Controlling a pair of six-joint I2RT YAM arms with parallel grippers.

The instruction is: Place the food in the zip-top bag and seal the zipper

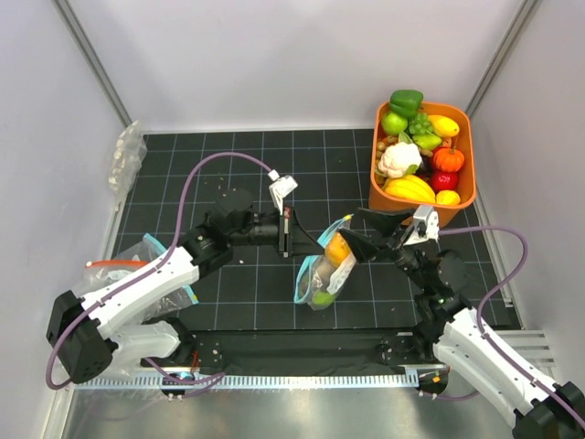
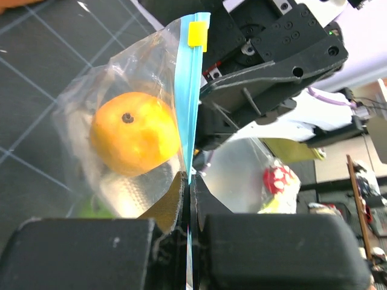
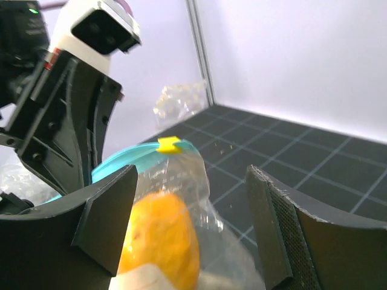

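Note:
A clear zip top bag (image 1: 320, 285) with a blue zipper strip hangs between my two arms, an orange round food (image 1: 337, 249) and something green inside it. In the left wrist view my left gripper is shut on the bag's blue zipper edge (image 2: 188, 90), below the yellow slider (image 2: 198, 34). My right gripper stands open around the bag's upper side. Between its fingers the right wrist view shows the orange food (image 3: 163, 241) through the plastic, with the yellow slider (image 3: 169, 145) beyond. Whether the right fingers touch the bag, I cannot tell.
An orange bin (image 1: 377, 197) full of toy fruit and vegetables stands at the back right. More zip bags (image 1: 151, 274) lie at the left, and a crumpled clear bag (image 1: 127, 160) rests by the left wall. The dark tiled table (image 1: 242, 165) is otherwise bare at the back.

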